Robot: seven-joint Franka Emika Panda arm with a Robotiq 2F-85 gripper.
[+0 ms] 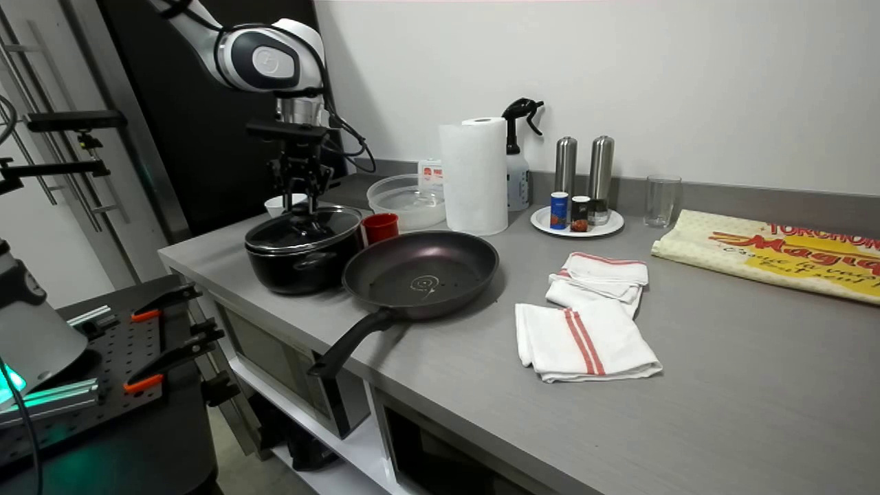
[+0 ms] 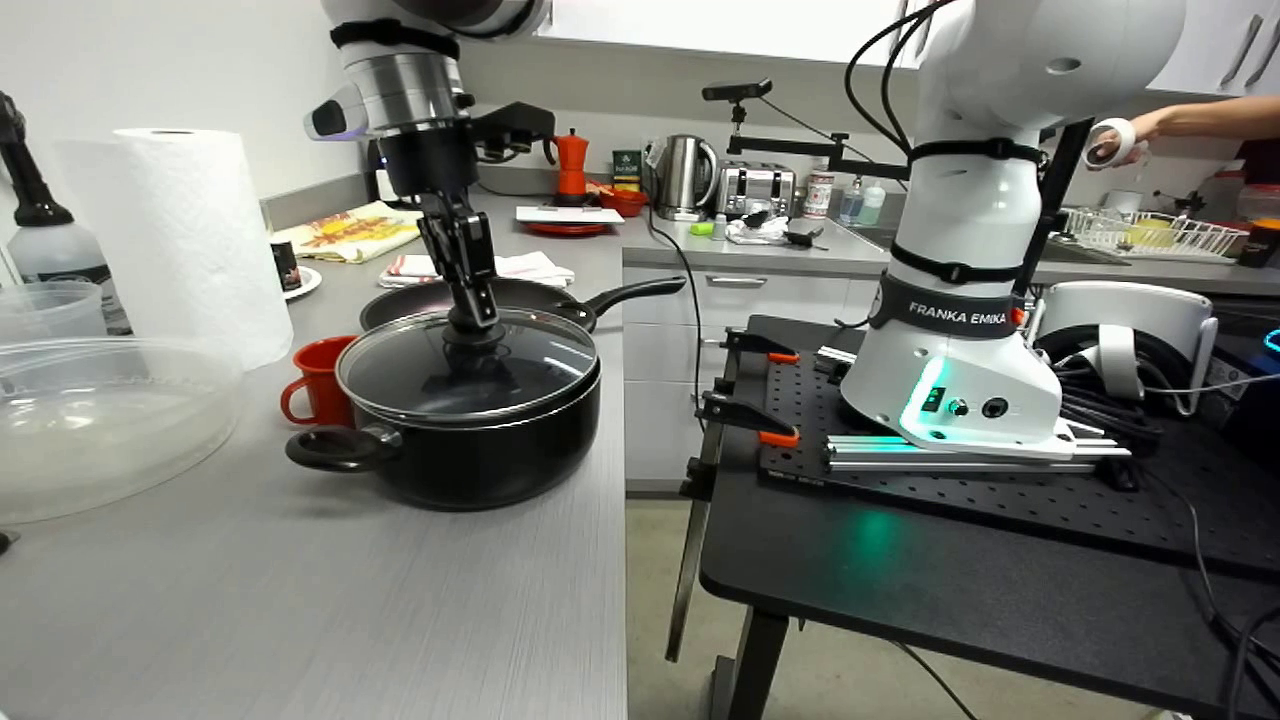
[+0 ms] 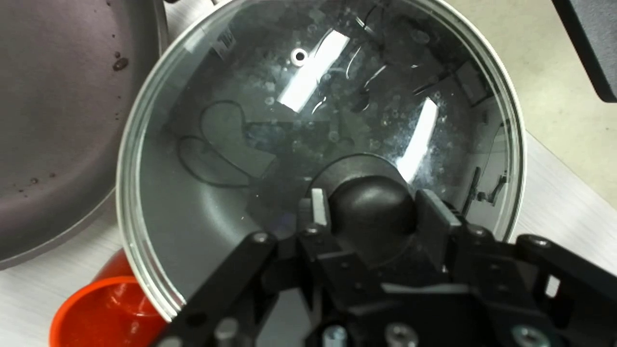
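A glass lid [image 3: 231, 144] with a steel rim and a black knob [image 3: 373, 211] rests on the black pot [image 2: 492, 462]. In the wrist view the knob sits between the two fingers of my gripper, which is shut on it. From the side, my gripper [image 2: 471, 318] reaches straight down to the middle of the lid. In exterior view 1 the lid [image 1: 280, 234] looks seated on the pot or very close to it; whether its rim is flush all round I cannot tell.
A dark frying pan [image 1: 429, 276] sits right beside the pot, its handle over the counter edge. A red mug [image 2: 319, 378] stands close to the pot's right side, just behind the pan. Behind are a clear plastic bowl [image 2: 114, 414] and paper towels [image 1: 475, 177]. Counter right of the white towels [image 1: 586, 338] is free.
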